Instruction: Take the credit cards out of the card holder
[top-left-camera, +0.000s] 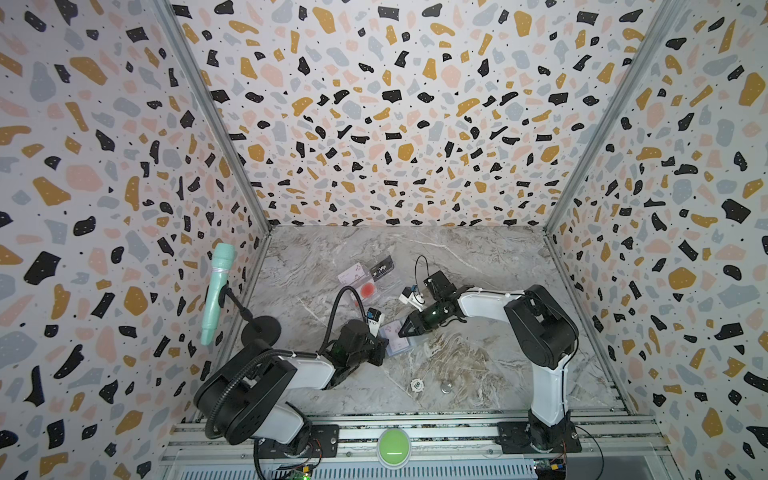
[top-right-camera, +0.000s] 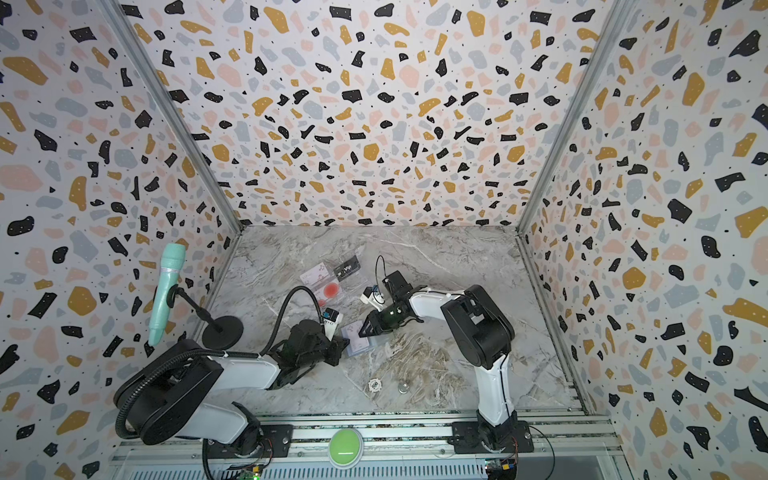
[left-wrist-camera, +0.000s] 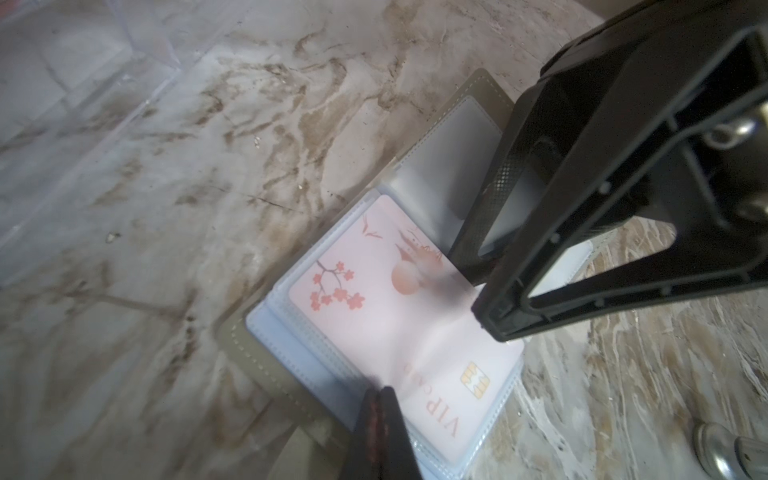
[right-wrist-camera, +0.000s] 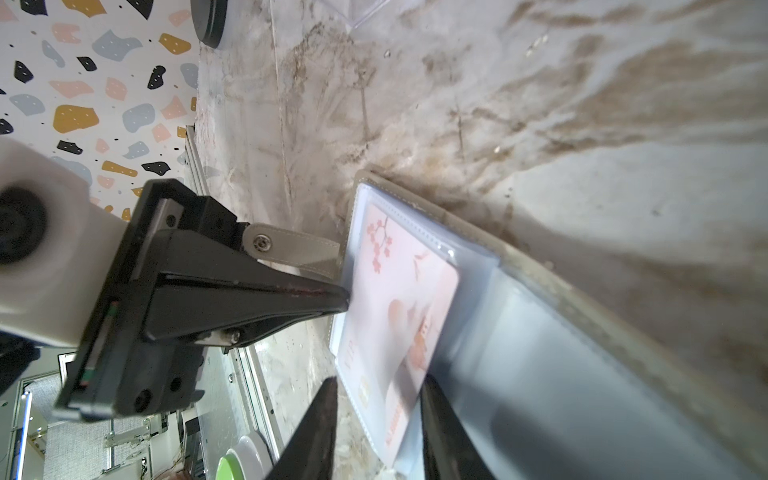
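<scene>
The card holder (left-wrist-camera: 304, 352) lies spread open on the marble table, with clear pages and a pale grey-green cover. A pale pink VIP card with a blossom print is in its near page, and its edge on the right gripper's side stands raised in the right wrist view. My left gripper is shut, its tips on the page at the card's border, nothing visible between them. My right gripper is part open, its fingers on either side of the card's raised edge. Whether they touch the card is unclear.
Behind the holder, a clear tray (top-left-camera: 380, 297) holds a pale card (top-left-camera: 350, 273), a black card (top-left-camera: 382, 267) and one with a red circle (top-left-camera: 366, 290). A small white disc (top-left-camera: 417, 385) and a metal piece (top-left-camera: 446, 388) lie in front. The right side is free.
</scene>
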